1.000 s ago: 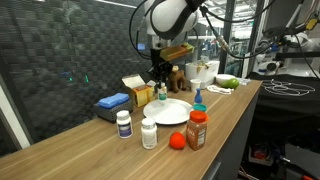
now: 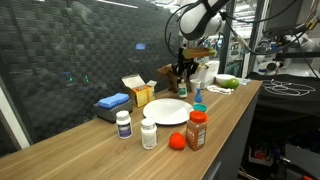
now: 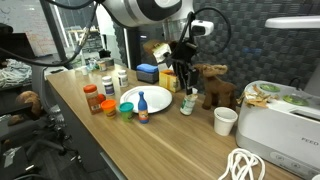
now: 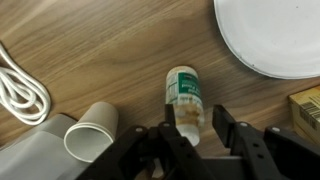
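A small bottle with a green and white label [image 3: 188, 103] stands on the wooden table [image 3: 180, 145], just beyond the white plate [image 3: 140, 96]. My gripper is over it, fingers partly open, with the dark fingers [image 4: 222, 122] on both sides of the bottle's upper part. From the wrist view, the bottle [image 4: 183, 88] lies between the fingers; whether either one touches it is hard to tell. Exterior view 1 shows the bottle [image 2: 182, 89] below the arm at the table's far end.
Close to the bottle are a white cup [image 3: 225, 121], a brown plush toy [image 3: 217, 87] and a blue bottle [image 3: 143, 107]. A toaster [image 3: 280, 135] and a coiled white cable [image 3: 242, 163] take up the right side. Jars stand beyond the plate. Bare wood lies in front of the bottle.
The arm has travelled right in exterior view 1, carrying the bottle from over the plate to the table beyond it.
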